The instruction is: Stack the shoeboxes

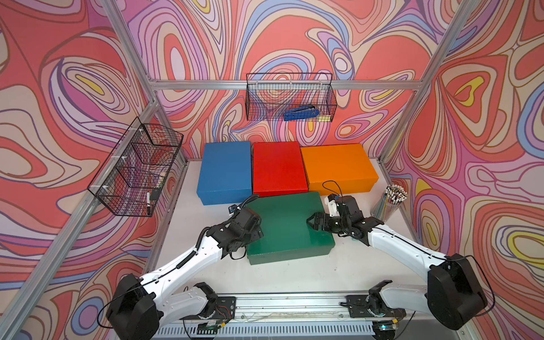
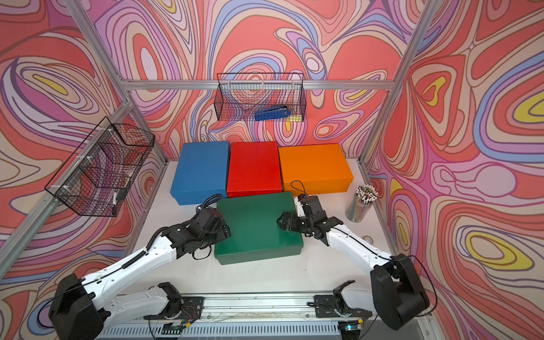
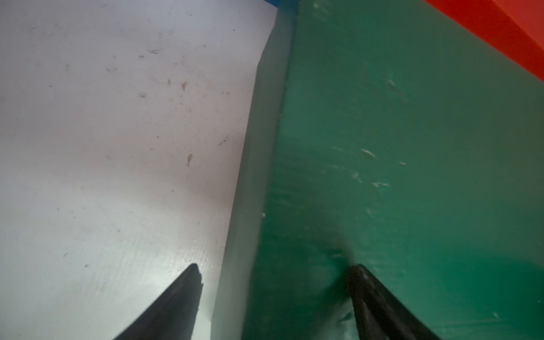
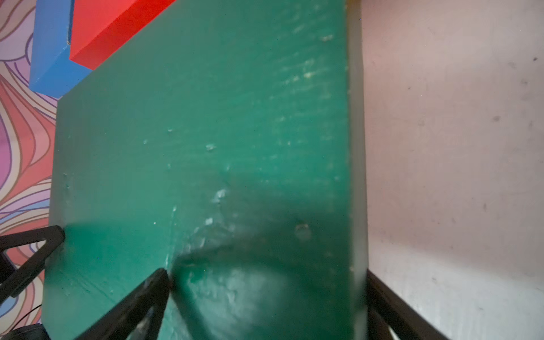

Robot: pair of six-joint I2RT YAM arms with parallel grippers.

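Observation:
A green shoebox [image 1: 286, 226] lies at the front middle of the table. Behind it, a blue box [image 1: 224, 167], a red box [image 1: 278, 164] and an orange box [image 1: 340, 164] sit side by side. My left gripper is part open over the green box's left edge, one finger on either side of that edge. At the right end, my right gripper stands open with its fingers straddling the green box's edge. Whether either gripper's fingertips touch the box is hard to tell.
A cup of pens [image 2: 358, 206] stands at the table's right. Wire baskets hang on the back rail [image 2: 170, 85] and left side. Bare table [image 1: 192, 226] shows left of the green box and along the front.

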